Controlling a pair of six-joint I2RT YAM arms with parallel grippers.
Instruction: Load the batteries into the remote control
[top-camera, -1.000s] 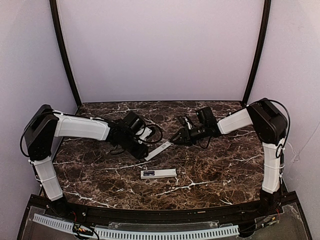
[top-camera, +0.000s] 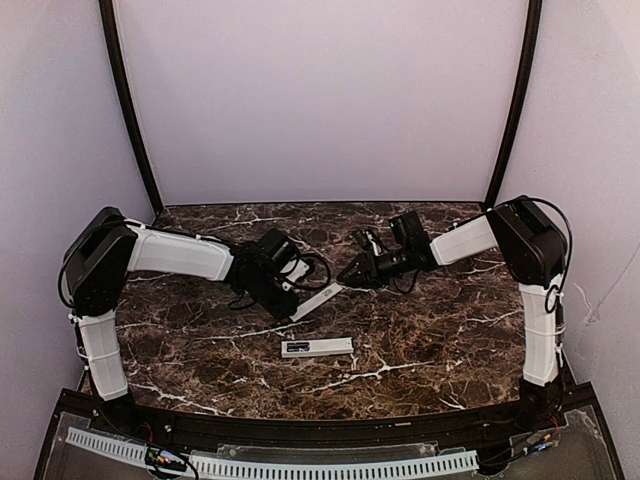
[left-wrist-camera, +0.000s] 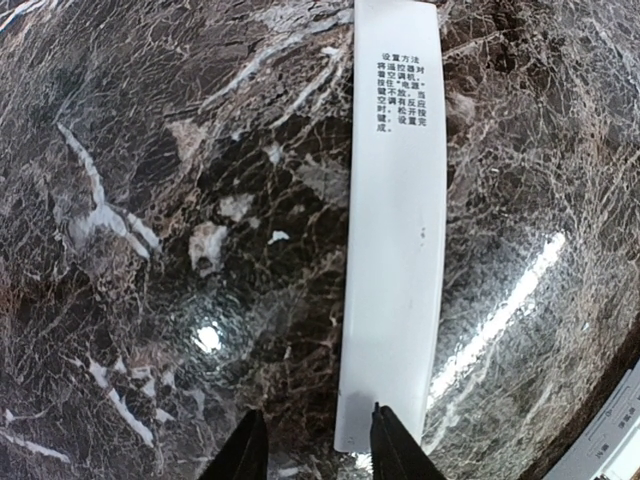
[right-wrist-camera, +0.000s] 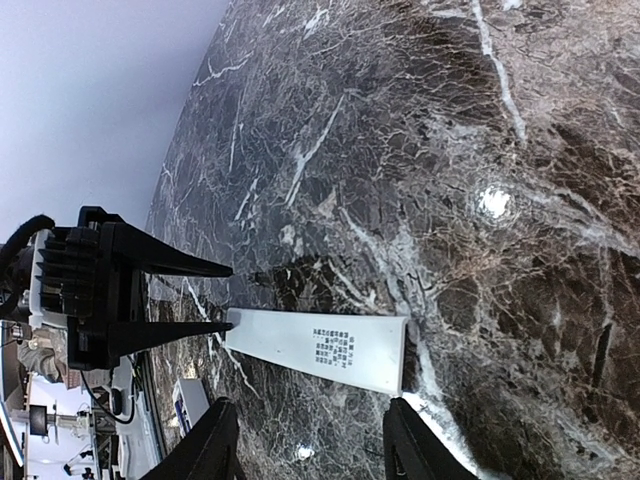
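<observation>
A white remote part (top-camera: 316, 302) printed with Chinese text lies diagonally on the dark marble table, between my two grippers; it fills the middle of the left wrist view (left-wrist-camera: 392, 230) and sits low in the right wrist view (right-wrist-camera: 366, 352). My left gripper is at the part's lower end, its fingertips low over it; whether anything is between them is unclear. My right gripper stands part open at the other end, nothing seen between its fingers. Nearer the front, a second white piece (top-camera: 330, 347) with a dark section at its left lies crosswise.
The marble table (top-camera: 440, 370) is clear around the two white pieces, especially at front right and left. Pale walls enclose it at back and sides, and a dark frame edge (top-camera: 320, 429) runs along the front.
Over the last second my left arm has shifted slightly right toward the end of the printed part; my right arm has moved very slightly. The white pieces look unmoved.
</observation>
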